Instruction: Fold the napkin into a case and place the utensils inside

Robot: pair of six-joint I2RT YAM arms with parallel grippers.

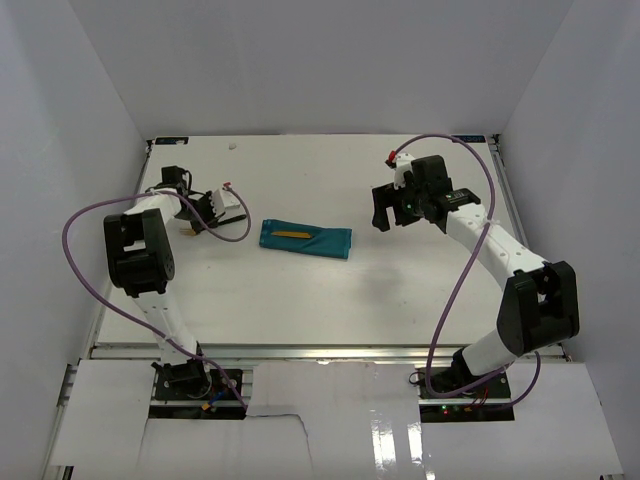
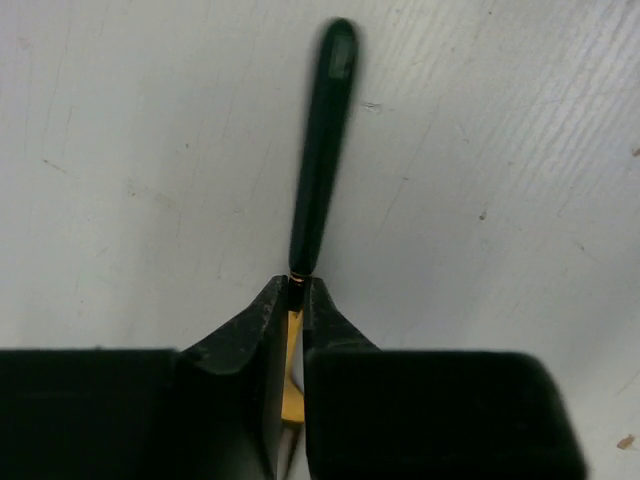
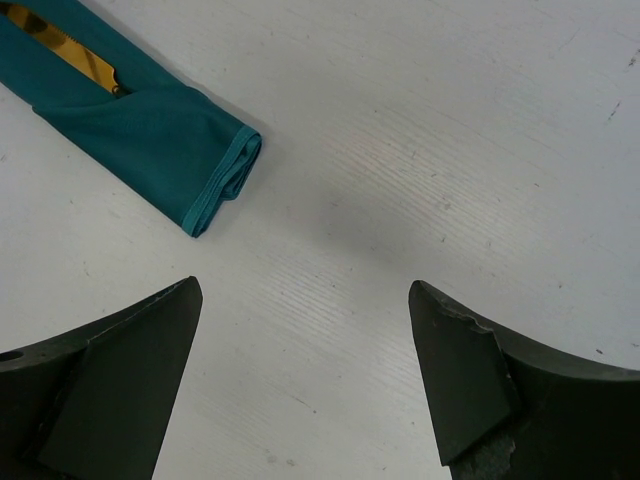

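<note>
A teal napkin, folded into a long strip, lies mid-table with an orange utensil inside; the right wrist view shows its hemmed end. At the left, my left gripper is down on a thin dark-green handled utensil with an orange part, its fingertips closed in around it near the handle's end; whether they grip it is unclear. My right gripper stands open above the table right of the napkin, nothing between its fingers.
The white table is clear around the napkin, at the back and in front. Grey walls bound it on the sides and back.
</note>
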